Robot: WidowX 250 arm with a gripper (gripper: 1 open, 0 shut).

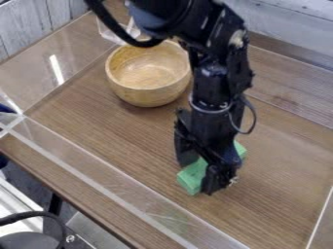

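The black gripper (211, 156) is lowered over a green rectangular object (194, 178) on the wooden surface. It stands open, its fingers around and over the green object, which is partly hidden by them. Whether the fingers touch it is unclear.
A tan round bowl (140, 76) sits at the upper left. The wooden surface (104, 165) is clear to the left and right of the gripper. A black cable (33, 224) lies at the lower left corner.
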